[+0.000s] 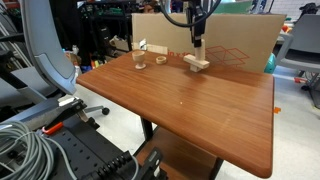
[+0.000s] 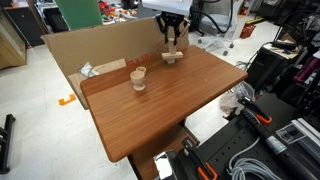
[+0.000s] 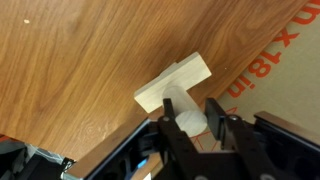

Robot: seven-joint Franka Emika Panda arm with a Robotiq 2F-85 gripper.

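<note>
A light wooden post (image 1: pixel 198 48) with a round, pale top stands upright on a flat rectangular base (image 1: pixel 196 65) near the back of the brown table. In the wrist view the round top (image 3: pixel 190 122) lies between the dark fingers of my gripper, and part of the base (image 3: pixel 175 80) shows behind it. From the second exterior view, my gripper (image 2: pixel 172 27) is right over the post (image 2: pixel 170 46). The fingers flank the top closely; whether they touch it cannot be made out.
A small cup-like piece (image 2: pixel 139 78) stands on the table apart from the post, and a small ring-shaped piece (image 1: pixel 160 60) lies nearby. A cardboard panel (image 1: pixel 240 40) rises along the back edge. The front of the table (image 1: pixel 200 115) is clear.
</note>
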